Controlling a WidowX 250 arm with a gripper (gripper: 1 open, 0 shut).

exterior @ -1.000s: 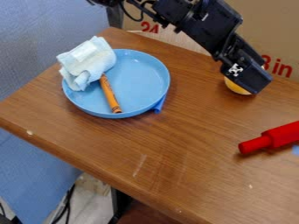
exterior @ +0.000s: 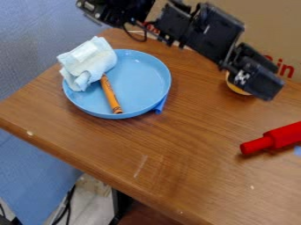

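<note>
The black robot arm reaches from the top left toward the back right. Its gripper [exterior: 251, 77] is low over a round yellow object [exterior: 233, 88], which it partly hides; whether its fingers are open or shut does not show. On the left a blue plate [exterior: 146, 81] holds a crumpled white cloth [exterior: 84, 60] and an orange stick-like object [exterior: 111, 93]. A red cylindrical object [exterior: 273, 139] lies at the right.
The wooden table [exterior: 141, 176] is clear in the front and middle. A small blue item [exterior: 161, 105] is by the plate's right side. A cardboard box [exterior: 269, 26] stands behind.
The arm and gripper have shifted slightly over the last second, the gripper still at the yellow object. The things on the table look unmoved.
</note>
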